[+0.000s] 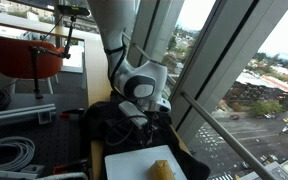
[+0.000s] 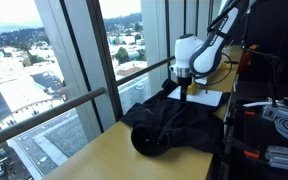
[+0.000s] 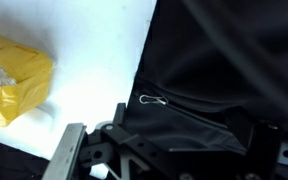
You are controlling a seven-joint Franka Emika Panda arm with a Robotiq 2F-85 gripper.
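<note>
A small silvery wire loop, perhaps a clip [image 3: 154, 100], lies on the black cloth [image 3: 189, 65] in the wrist view. My gripper is open, its fingers spread to either side of the image just below the loop, with nothing between them. To the left, a yellow taped package [image 3: 16, 82] rests on a white board [image 3: 96, 50]. Exterior view 1 shows the same package [image 1: 162, 170] and board [image 1: 127, 163] in front of the arm. The loop is too small to make out in the exterior views.
Tall windows and a rail [image 2: 46, 118] run alongside the wooden table [image 2: 96, 160]. A dark round object [image 2: 149, 140] sits on the cloth near the table's front. Coiled cables [image 1: 14, 150] and dark equipment stand on the other side.
</note>
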